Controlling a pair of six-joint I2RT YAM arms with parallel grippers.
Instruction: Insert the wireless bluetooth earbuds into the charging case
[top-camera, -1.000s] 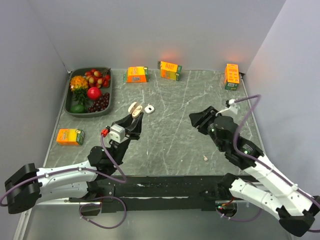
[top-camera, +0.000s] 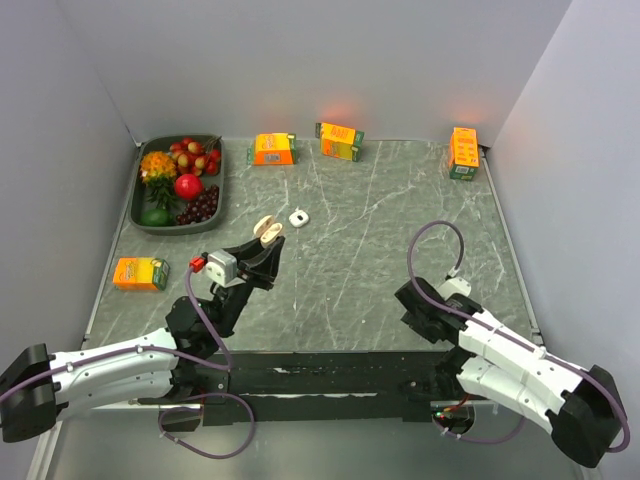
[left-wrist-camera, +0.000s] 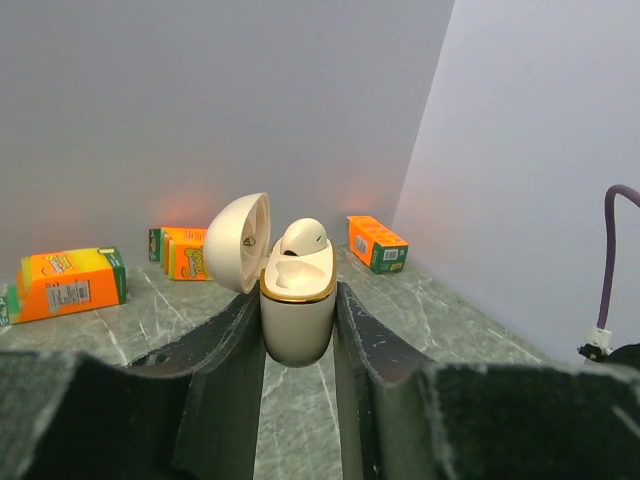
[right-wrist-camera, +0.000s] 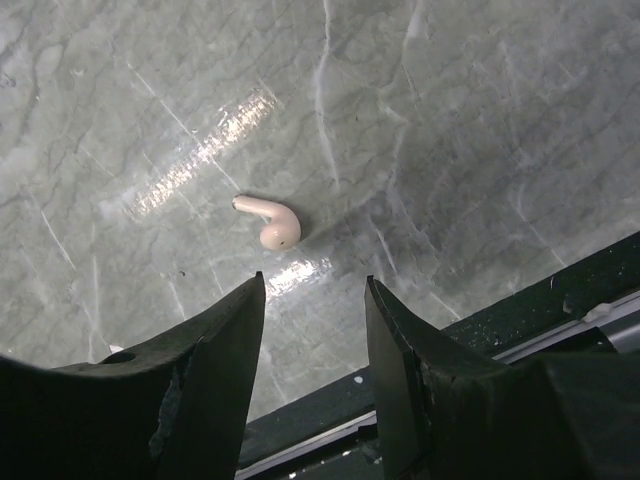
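My left gripper (top-camera: 262, 250) is shut on the white charging case (left-wrist-camera: 297, 310), held upright with its lid (left-wrist-camera: 237, 243) flipped open and one earbud (left-wrist-camera: 302, 240) seated in it. My right gripper is open and points down over the table, with a loose earbud (right-wrist-camera: 280, 228) lying on the marble just beyond its fingertips. In the top view that earbud is hidden under the right arm.
A fruit tray (top-camera: 139, 205) sits at the back left, orange snack boxes (top-camera: 272, 152) stand along the edges, and a small white object (top-camera: 299, 218) lies mid-table. The table's centre is otherwise clear.
My right gripper has moved down toward the front, now covering the loose earbud in the top view. The left gripper with the case shifted slightly left.
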